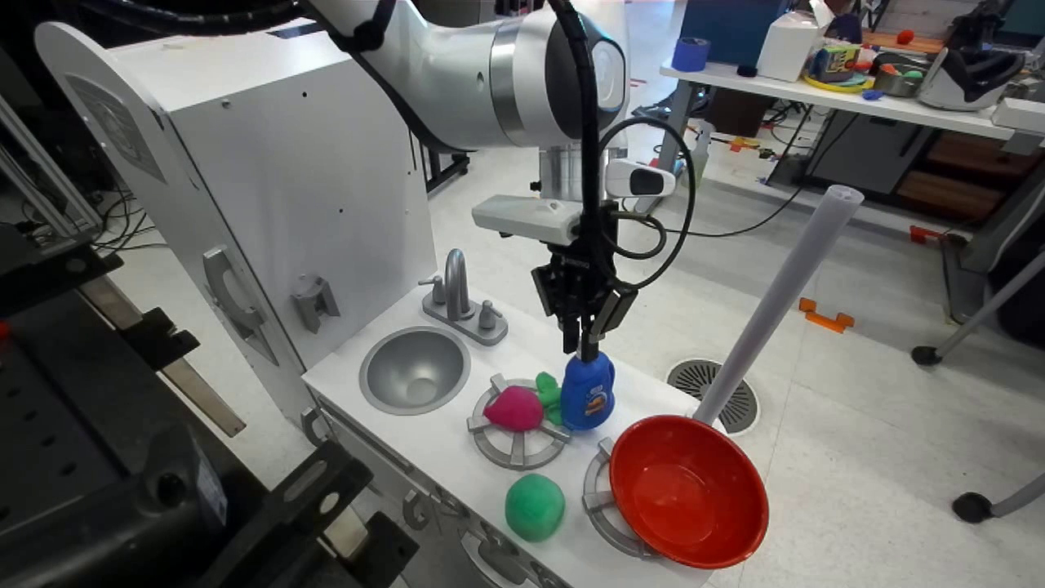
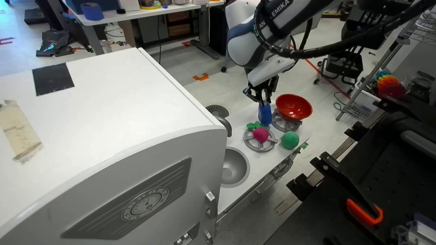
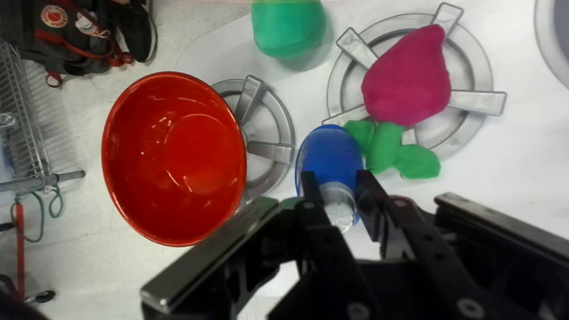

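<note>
A blue bottle (image 1: 588, 394) with a pale cap (image 3: 339, 207) is upright behind the stove burners. My gripper is above it, pointing down and shut on its top, with one finger on each side of the cap. In exterior view 2 the bottle (image 2: 265, 114) hangs or stands just below the gripper (image 2: 264, 102). Whether its base touches the counter, I cannot tell. A pink plush fruit with green leaves (image 3: 408, 77) lies on the nearer-to-sink burner, its leaves close against the bottle. The red bowl (image 1: 690, 492) sits over the other burner.
A green plush ball (image 1: 535, 508) rests at the counter's front edge. The grey sink (image 1: 415, 371) and faucet (image 1: 456, 286) lie to the left, beside the tall white cabinet (image 1: 304, 176). Behind the red bowl rises a pale tube (image 1: 779, 304).
</note>
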